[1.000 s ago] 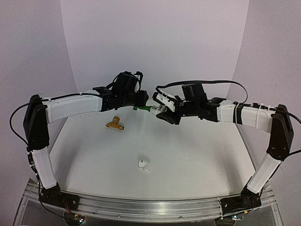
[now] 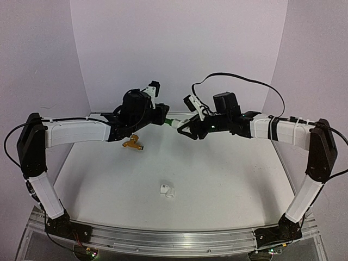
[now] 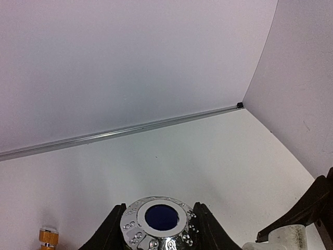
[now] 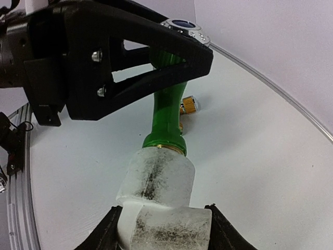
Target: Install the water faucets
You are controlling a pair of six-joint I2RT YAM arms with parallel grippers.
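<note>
A green faucet (image 4: pixel 169 114) with a chrome, blue-centred end (image 3: pixel 161 217) is gripped by my left gripper (image 2: pixel 162 117), shut on it high above the table. Facing it, my right gripper (image 2: pixel 188 129) is shut on a white elbow fitting (image 4: pixel 161 172). In the right wrist view the faucet's brass-ringed end meets the fitting's mouth, roughly in line; how deep it sits is hidden. Black left fingers (image 4: pixel 151 86) cross the upper part of that view. A brown-orange faucet (image 2: pixel 132 142) lies on the table at left, below the left arm.
Another white fitting (image 2: pixel 167 191) lies on the table's front middle. A metal rail (image 2: pixel 168 247) borders the front, and walls enclose the back and sides. Otherwise the white tabletop (image 2: pixel 228 179) is clear. A loose black cable (image 2: pixel 244 78) arches over the right arm.
My left arm has drawn back slightly leftward and its gripper has turned. The right gripper has tilted, its cable rising, with the fitting still held. Objects on the table have stayed put.
</note>
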